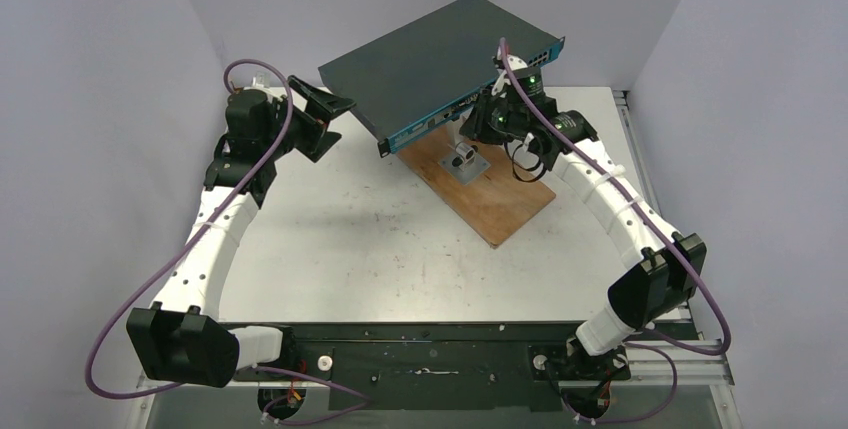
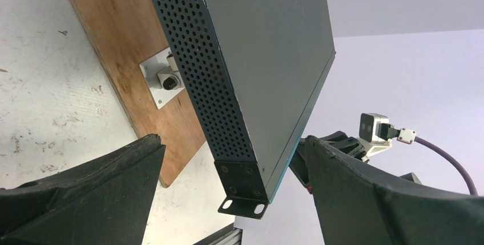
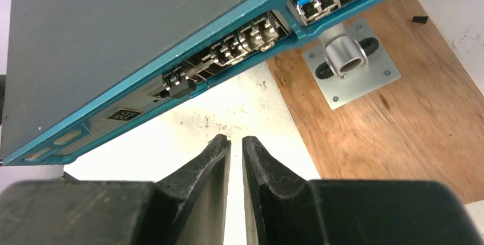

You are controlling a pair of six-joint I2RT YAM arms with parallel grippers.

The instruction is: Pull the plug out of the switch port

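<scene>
A dark switch with a teal front is mounted over a wooden board. In the right wrist view its front shows rows of port cages, and a black plug-like piece sits at the leftmost of them. My right gripper is just in front of and below that front, its fingertips a narrow gap apart with nothing seen between them. My left gripper stands part open beside the switch's perforated side and mounting ear.
The wooden board carries a metal post plate. White table is clear in front and to the left. Grey walls surround the workspace, and purple cables run along both arms.
</scene>
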